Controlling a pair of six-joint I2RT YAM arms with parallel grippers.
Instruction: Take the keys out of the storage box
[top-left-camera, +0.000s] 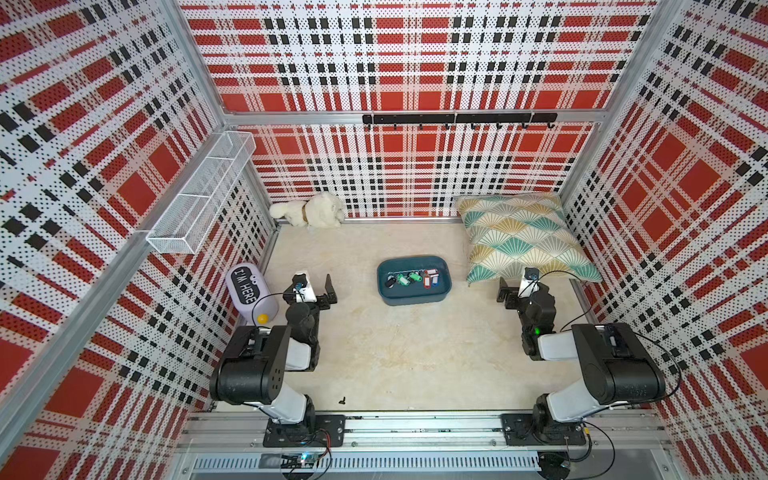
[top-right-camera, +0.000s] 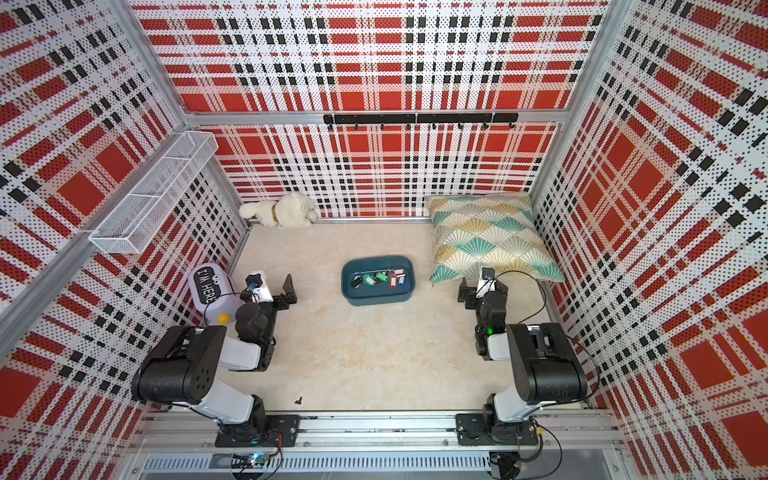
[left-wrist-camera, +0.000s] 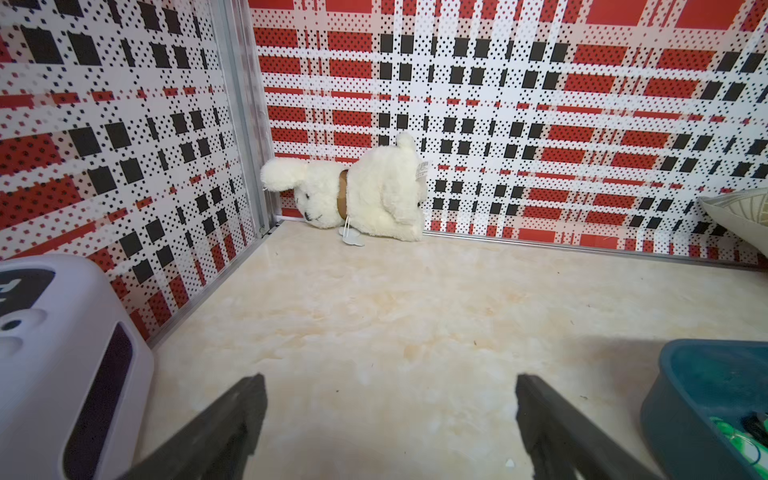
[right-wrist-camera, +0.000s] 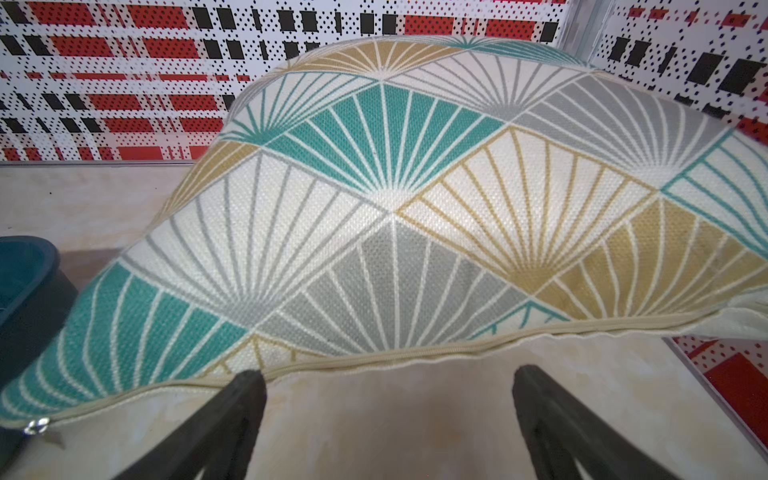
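A teal storage box (top-left-camera: 414, 297) sits in the middle of the floor, holding several small items in green, black, red and white; which of these are keys is too small to tell, though a black one (top-left-camera: 390, 281) lies at the left end. My left gripper is open and empty, low over the floor to the left of the box (left-wrist-camera: 672, 400). My right gripper is also open and empty, right of the box, facing the near edge of the patterned cushion (right-wrist-camera: 384, 280).
A cushion (top-left-camera: 520, 232) fills the back right, a white plush dog (top-left-camera: 320, 209) the back left. A lilac "I'M HERE" object (top-right-camera: 209, 288) stands beside the left arm, and a wire basket (top-left-camera: 192, 200) hangs on the left wall. The front middle floor is clear.
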